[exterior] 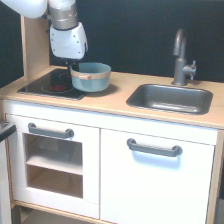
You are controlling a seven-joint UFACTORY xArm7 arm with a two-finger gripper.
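A blue-grey pot [92,80] sits at the right edge of the black stove top [50,85], partly over the wooden counter. A pinkish-brown band runs around its outside just below the rim. From the upper left, the white robot arm [68,42] reaches down so that my gripper [73,66] is at the pot's left rim. The dark fingers are small and blurred there, so whether they are shut on the rim cannot be made out. Whether the pot rests on the surface or hangs just above it is also unclear.
A metal sink [170,98] with a dark grey faucet [181,58] lies to the right. Bare wooden counter [120,90] separates it from the pot. Below are a windowed cabinet door [53,122] and a plain white door [155,180], both with dark handles.
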